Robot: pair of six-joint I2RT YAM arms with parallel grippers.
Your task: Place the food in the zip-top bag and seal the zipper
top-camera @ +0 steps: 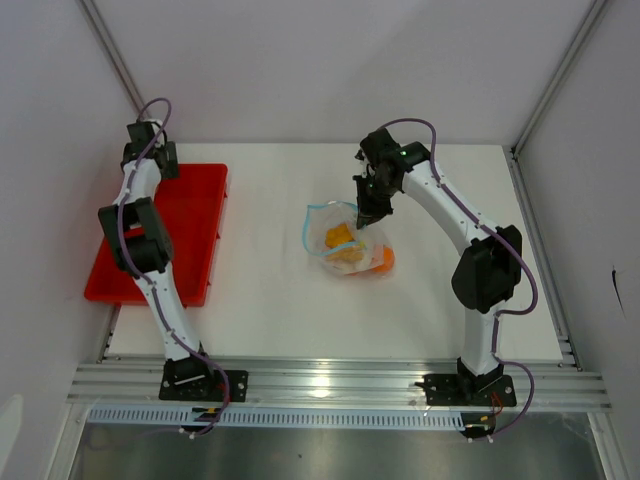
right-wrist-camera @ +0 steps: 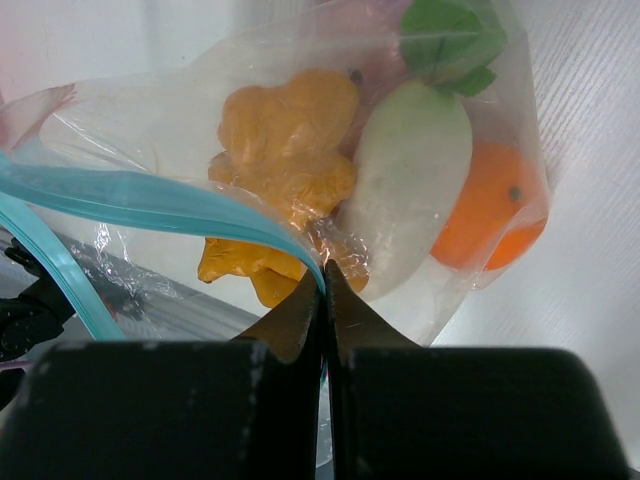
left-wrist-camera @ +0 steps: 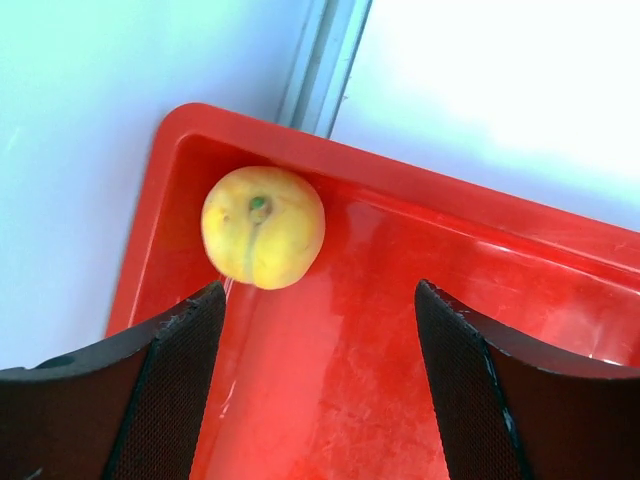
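Observation:
A yellow round food item with a green spot sits in the corner of the red bin. Above it, my left gripper is open, its fingers apart and empty. My right gripper is shut on the blue zipper edge of the clear bag. Inside the bag are orange-yellow lumpy pieces, a pale oblong item, green leaves and an orange round item.
The white table is bare between the bin and the bag, and to the right of the bag. A wall and metal rail border the bin on the left.

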